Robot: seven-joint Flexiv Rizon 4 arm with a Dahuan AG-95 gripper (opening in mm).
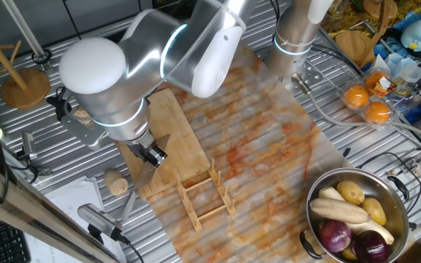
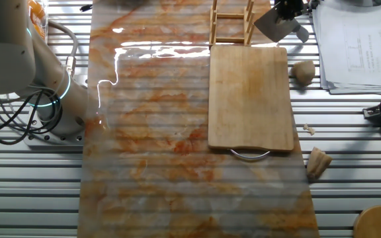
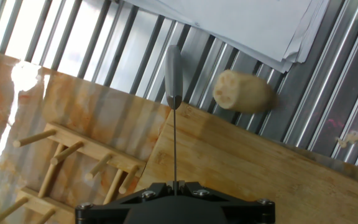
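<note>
My gripper point(image 1: 154, 155) is shut on a cleaver, gripping its metal blade point(image 2: 276, 26). In the wrist view the cleaver point(image 3: 174, 78) appears edge-on, a thin line running from the fingers to its grey handle. The blade hangs over the wooden cutting board point(image 2: 251, 96), near its rack-side end. A cut lotus root piece point(image 3: 244, 92), its holes showing, lies on the slatted table just off the board's edge. Another lotus piece point(image 2: 319, 164) rests farther along the same side. The bare board top carries no food.
A wooden peg rack point(image 1: 205, 201) stands against the board's end. The steel pot point(image 1: 316, 219) holds potatoes, purple onions and pale roots. Papers point(image 2: 352, 49) lie beyond the lotus piece. The marbled mat point(image 2: 151, 178) is largely clear.
</note>
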